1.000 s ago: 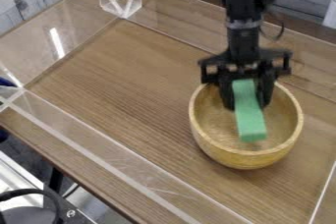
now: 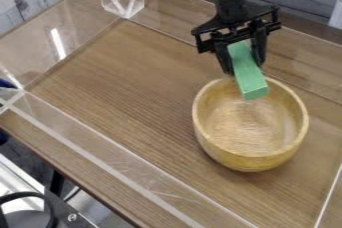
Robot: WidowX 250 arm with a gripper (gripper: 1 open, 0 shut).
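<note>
A black gripper (image 2: 241, 40) hangs from the top centre and holds an upright green block (image 2: 246, 72) between its fingers, its lower end over the back rim of a wooden bowl (image 2: 250, 134). The bowl sits on the wooden table and has nothing visible inside it.
The wooden table (image 2: 114, 92) is clear to the left of the bowl. Clear plastic corner pieces (image 2: 122, 0) stand at the back left. Black cables lie at the bottom left, and a grey wall runs along the back.
A second ago the gripper and green block were low inside the bowl; they have risen up and back out of it, and have shifted slightly left.
</note>
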